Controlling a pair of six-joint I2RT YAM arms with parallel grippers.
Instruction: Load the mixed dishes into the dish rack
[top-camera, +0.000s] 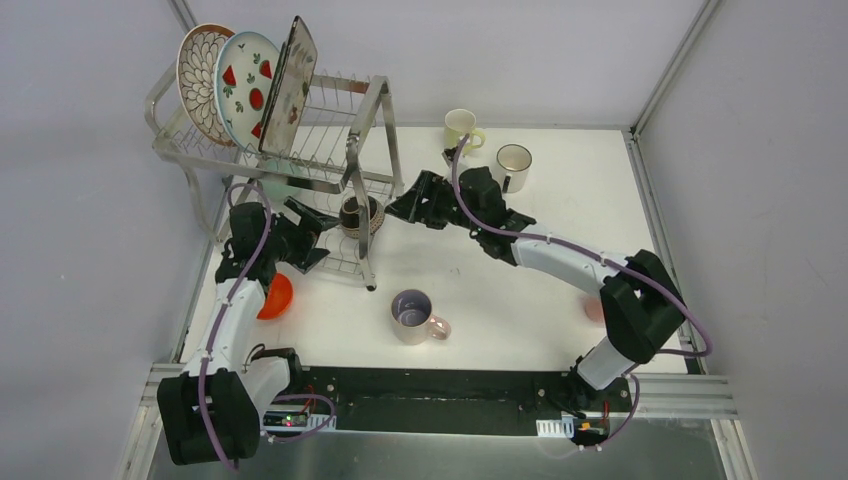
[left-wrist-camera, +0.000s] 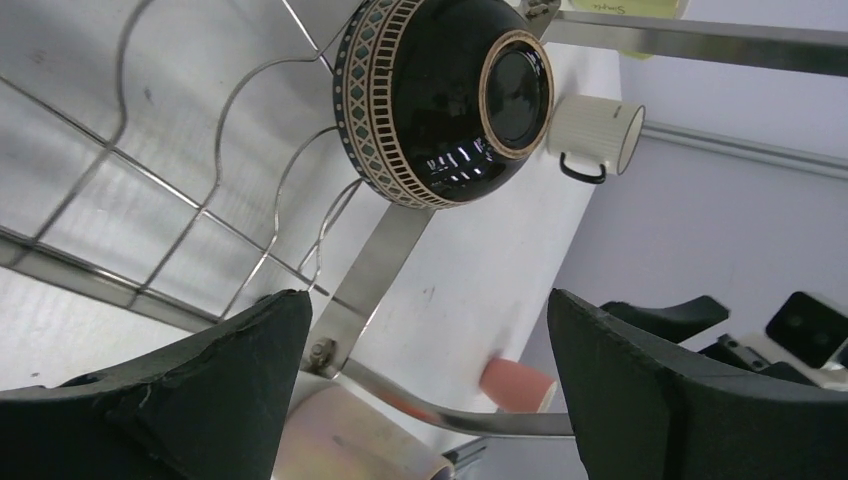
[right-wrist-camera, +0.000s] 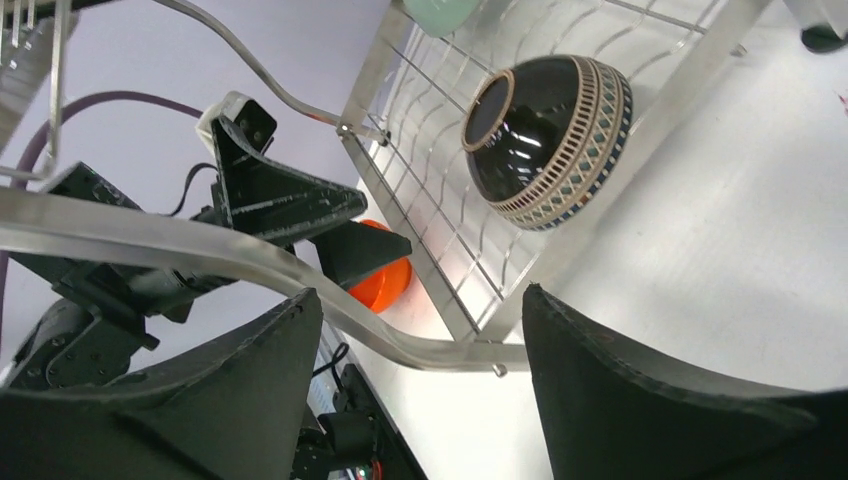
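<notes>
A black bowl with a patterned rim (left-wrist-camera: 445, 100) lies tilted on the lower wire shelf of the steel dish rack (top-camera: 335, 185). My left gripper (top-camera: 323, 240) is at the rack's near left side, open and empty. My right gripper (top-camera: 398, 205) is just outside the rack's right side, open, nothing between its fingers. Three plates (top-camera: 245, 90) stand on the top shelf; a pale green dish (right-wrist-camera: 443, 12) sits lower, partly hidden.
An orange bowl (top-camera: 275, 298) lies near the left arm. A pink-handled mug (top-camera: 410, 318) stands at front centre, yellow (top-camera: 460, 130) and white (top-camera: 512, 165) mugs at the back. A pink cup sits on the right of the table, partly hidden under my right arm.
</notes>
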